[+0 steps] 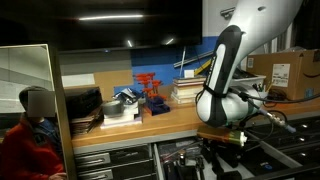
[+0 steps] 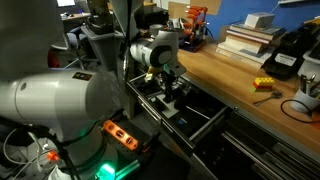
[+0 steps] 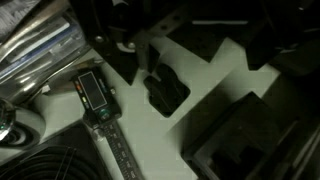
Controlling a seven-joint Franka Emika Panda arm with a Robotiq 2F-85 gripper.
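My gripper stands open at the top of the wrist view, its dark fingers wide apart with nothing seen between them. Below that gap lies a small black object on the pale drawer bottom. A digital caliper lies to its left, and a larger black box-like thing to its right. Exterior view 1 has the arm reaching down over an open drawer of dark tools. From the other side, the white wrist is above the same drawer; the fingertips are hard to make out there.
Along the drawer runs a wooden counter bearing stacked books, a yellow-and-red block and cables. Clear bags and a coiled black cable crowd the drawer's left in the wrist view. A person in red is at the far left.
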